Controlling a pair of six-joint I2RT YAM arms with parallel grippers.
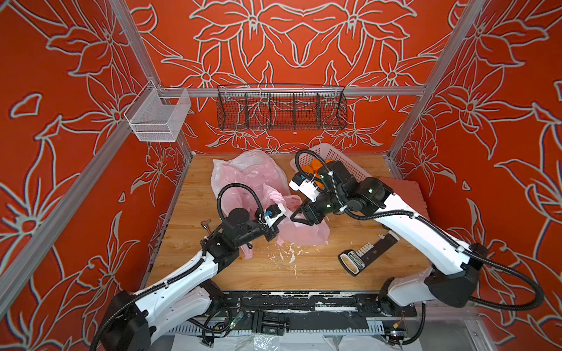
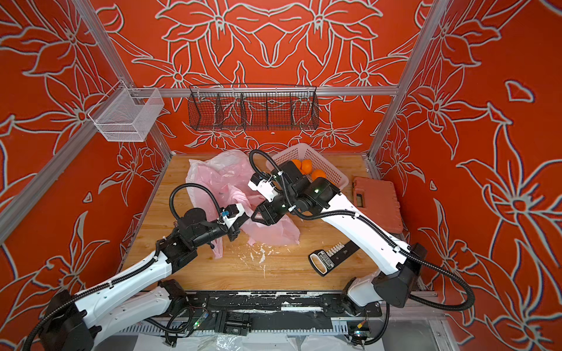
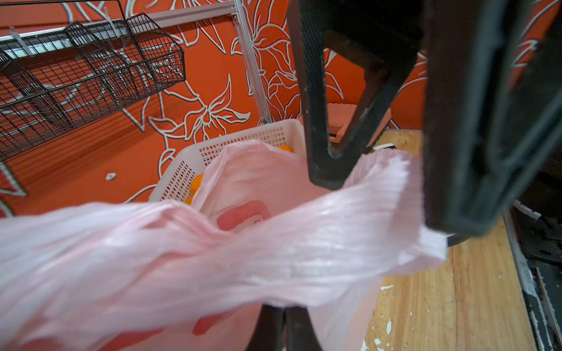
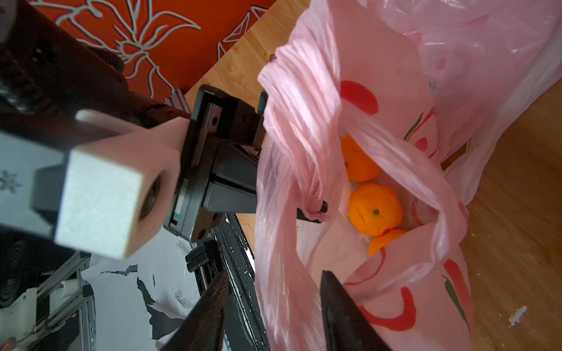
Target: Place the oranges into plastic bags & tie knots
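A pink plastic bag lies mid-table, with oranges visible inside it in the right wrist view. Its bunched, twisted top crosses my left gripper, which is shut, its tips largely hidden by the plastic. My right gripper is part open just above and beside the left one, its fingers either side of a hanging strand of the bag. A second pink bag lies crumpled behind at the left.
A pink basket with oranges stands at the back. An orange case and a black keyboard-like device lie at the right. Wire baskets hang on the walls.
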